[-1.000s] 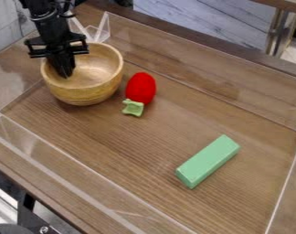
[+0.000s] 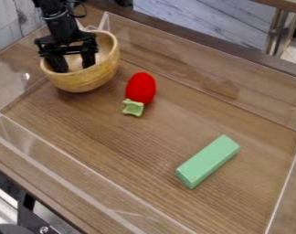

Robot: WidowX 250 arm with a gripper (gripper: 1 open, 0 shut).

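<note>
My black gripper [image 2: 65,46] is at the top left, its fingers reaching down into a wooden bowl [image 2: 92,78]. Its fingers are open, as far as the dark shapes show; whether they touch the bowl's wall is unclear. A red oval object [image 2: 141,87] lies right of the bowl, with a small light-green piece [image 2: 133,108] just below it.
A long mint-green block [image 2: 208,161] lies at the lower right of the wooden table. The middle and right of the tabletop are mostly bare. An edge runs along the top right.
The bowl has shifted slightly up and left, and the gripper has shifted slightly right. The other objects have not moved.
</note>
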